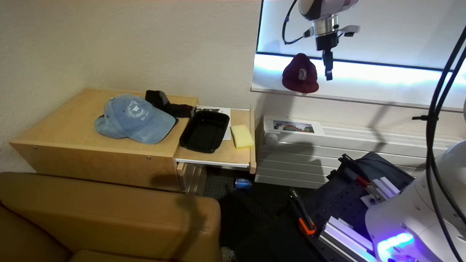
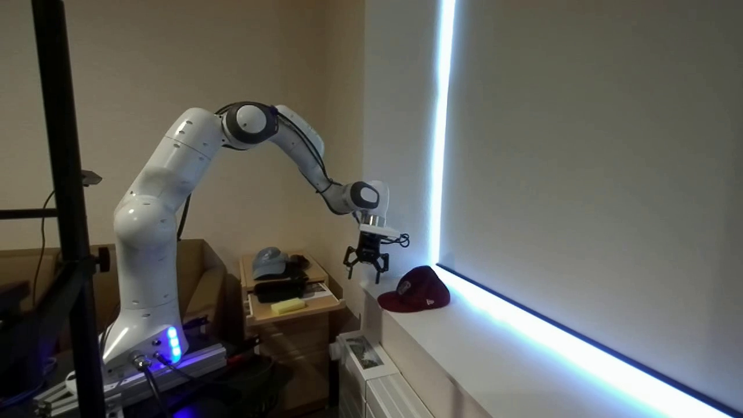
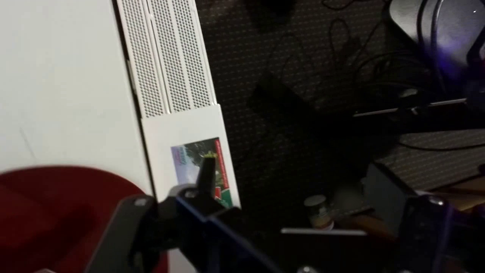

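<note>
A dark red cap [image 1: 300, 73] rests on the white windowsill, its brim toward the room. My gripper [image 2: 364, 274] hangs in the air close to that cap, open and empty, above and to its left in exterior view 2. In exterior view 1 the gripper [image 1: 328, 78] appears just right of the cap. Part of the red cap [image 3: 63, 214] fills the lower left of the wrist view, beside one finger. A light blue cap [image 1: 135, 118] lies on the wooden cabinet, with a dark, sock-like item [image 1: 168, 104] behind it.
On the pull-out shelf are a black tray [image 1: 205, 131] and a yellow sponge [image 1: 242, 136]. A radiator [image 1: 288, 153] with a picture on top runs under the sill. A blue can [image 1: 243, 183] is on the floor. Bare windowsill [image 2: 529, 362] extends nearer the camera.
</note>
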